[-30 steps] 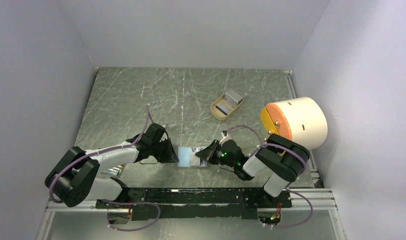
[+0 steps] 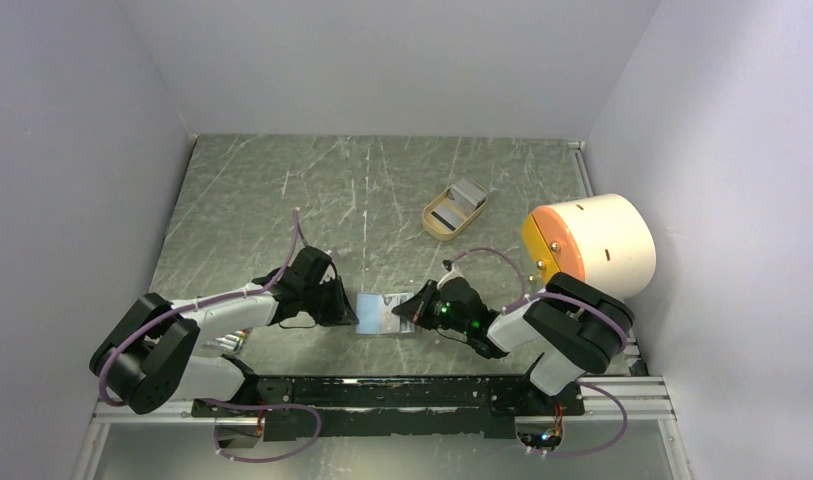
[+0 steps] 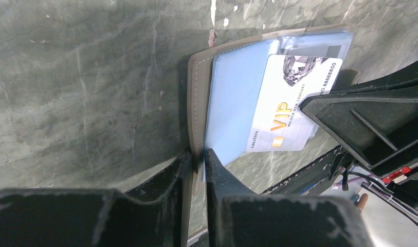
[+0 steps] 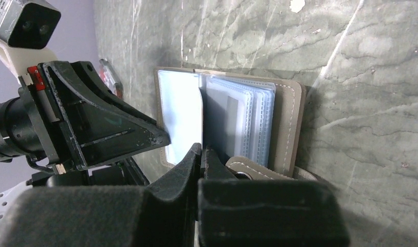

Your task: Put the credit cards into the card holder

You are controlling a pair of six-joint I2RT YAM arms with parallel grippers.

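Note:
The open card holder, with clear blue sleeves and a taupe cover, lies at the table's front middle. My left gripper is shut on its left edge. A white VIP card lies in or on a sleeve in the left wrist view. My right gripper is shut at the holder, its tips beside that card; in the right wrist view nothing clear shows between its fingers. The card's face is mostly hidden from that view.
A beige tray with grey cards stands at the back right. A cream cylinder with orange and yellow front stands at the right. The back left of the table is clear.
My right arm has shifted very slightly rightward since one second ago, its tips staying at the holder. The left arm has not visibly moved.

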